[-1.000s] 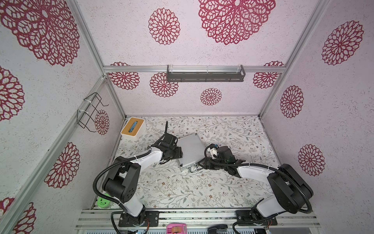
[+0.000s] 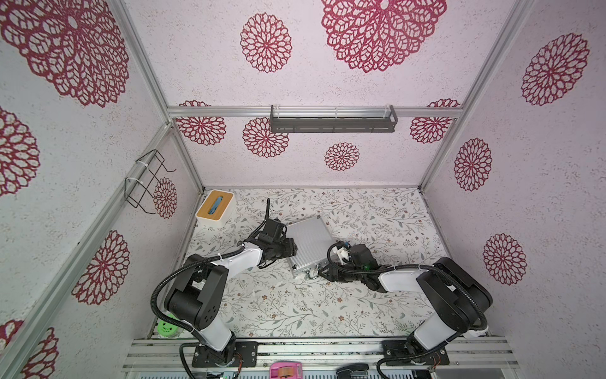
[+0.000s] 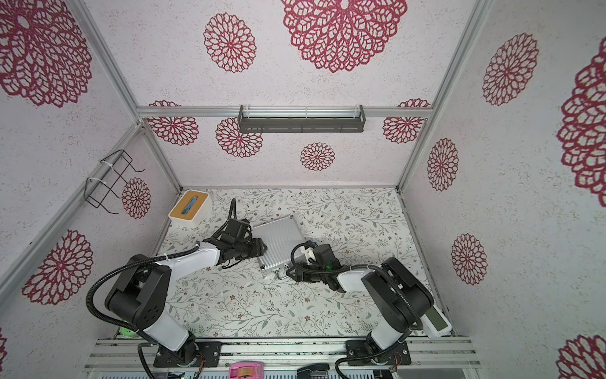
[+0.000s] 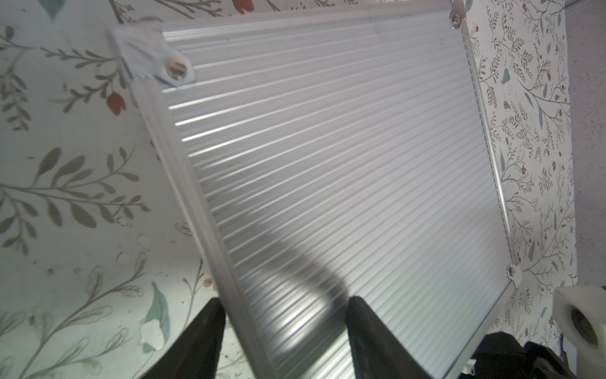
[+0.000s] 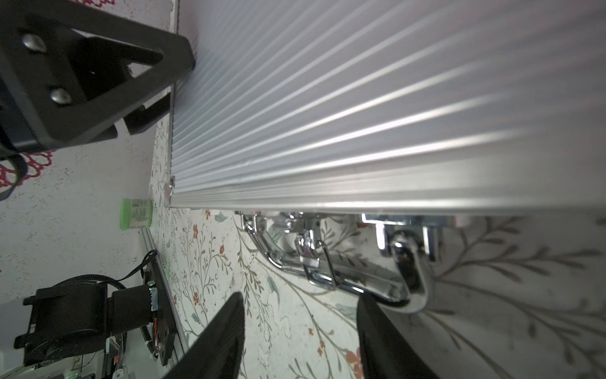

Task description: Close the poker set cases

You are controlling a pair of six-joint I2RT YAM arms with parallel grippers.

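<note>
The silver ribbed poker case point(image 2: 309, 238) lies closed-lidded on the floral table between the arms, its front toward me. My left gripper is shut on the case at its near edge in the left wrist view. In the right wrist view, a chrome handle point(image 5: 353, 281) and metal latches point(image 5: 410, 224) sit along the case's front side. My right gripper is part open just before the handle, with nothing seen between its fingers.
A white box with a wooden top point(image 2: 215, 207) sits at the back left. A green round container point(image 2: 167, 326) is at the front left. The back right and front middle of the table are clear.
My right gripper has moved toward the front and a little left, lower along the case's front side. The left arm and case look almost unchanged.
</note>
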